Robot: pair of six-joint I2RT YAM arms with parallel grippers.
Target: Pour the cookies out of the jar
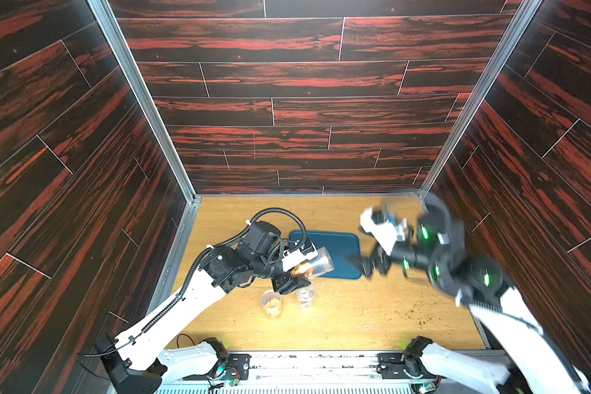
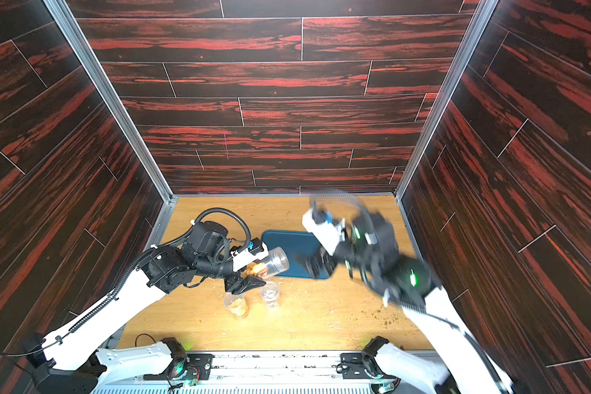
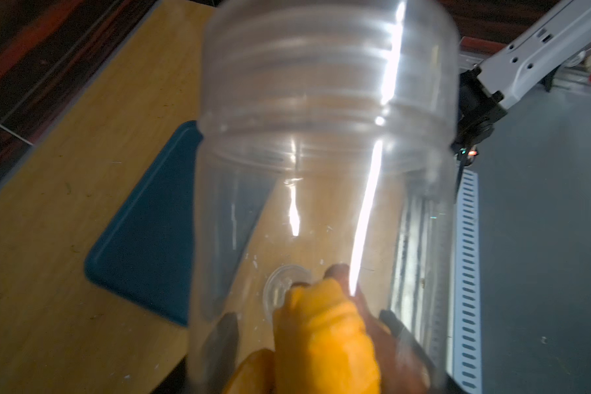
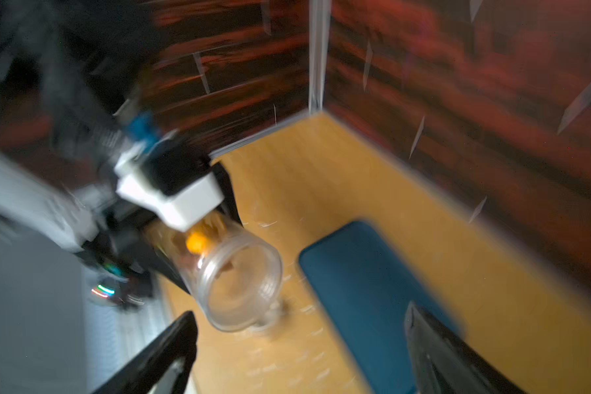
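A clear plastic jar holding orange and brown cookies is gripped by my left gripper (image 1: 291, 275), tilted with its open mouth pointing right, as the right wrist view shows (image 4: 239, 282). It hangs over the near edge of the blue tray (image 1: 341, 252). My right gripper stands open to the right of the jar, apart from it, with nothing between its fingers; it is blurred in both top views.
Two clear containers stand on the wooden table in front of the tray: one with pale yellow contents (image 1: 271, 302), one (image 1: 305, 298) beside it. The table's right front (image 1: 413, 315) is clear apart from crumbs.
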